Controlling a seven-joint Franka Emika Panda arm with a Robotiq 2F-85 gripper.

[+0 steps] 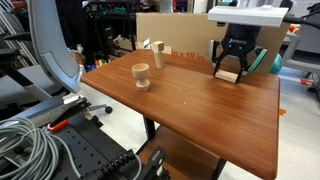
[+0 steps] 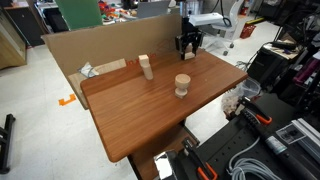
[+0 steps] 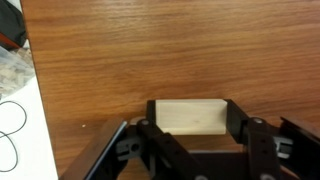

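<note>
Between the fingers of my gripper is a pale block (image 3: 191,117), seen end to end across the gap in the wrist view. In exterior view 1 the same block (image 1: 228,76) shows low at the fingertips, near the far right part of the wooden table (image 1: 190,110); whether it touches the tabletop I cannot tell. My gripper points straight down over it. A pale cup-shaped piece (image 1: 141,76) stands upright nearer the table's left side, and an upright pale block (image 1: 158,53) stands behind it.
Brown cardboard panels (image 2: 110,48) rise along the table's far side. The front and middle of the tabletop are clear. Cables (image 1: 28,150) lie on the dark base at the left.
</note>
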